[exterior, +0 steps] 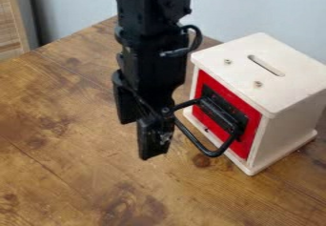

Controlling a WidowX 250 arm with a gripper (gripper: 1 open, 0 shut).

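Observation:
A pale wooden box (276,81) with a slot on top stands at the right of the table. Its front is a red panel (212,85) carrying a black mechanism and a black looped handle (211,149) that sticks out low toward the left. The black gripper (151,125) hangs just left of the box, pointing down, close beside the handle's left end; whether it touches it I cannot tell. Nothing shows held in it, and whether its fingers are open or shut is unclear.
The wooden table (71,163) is bare to the left and front. A pale wall stands behind the box, with a wooden edge at the top left.

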